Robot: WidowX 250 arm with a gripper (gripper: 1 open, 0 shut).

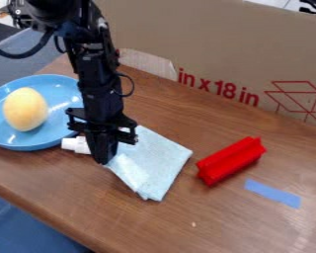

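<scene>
My black gripper (103,150) is low over the table at the left-centre, its fingertips down at the left part of a light blue-white cloth (150,165). It looks shut; whether any cloth is pinched between the tips is hard to tell. A white tube-like item (74,143) lies just left of the gripper, partly hidden by it.
A blue plate (16,137) with a pale yellow round object (25,108) is at the left. A red block (231,159) and blue tape strip (272,193) lie right on the wooden table (213,222). A cardboard wall (240,49) stands behind.
</scene>
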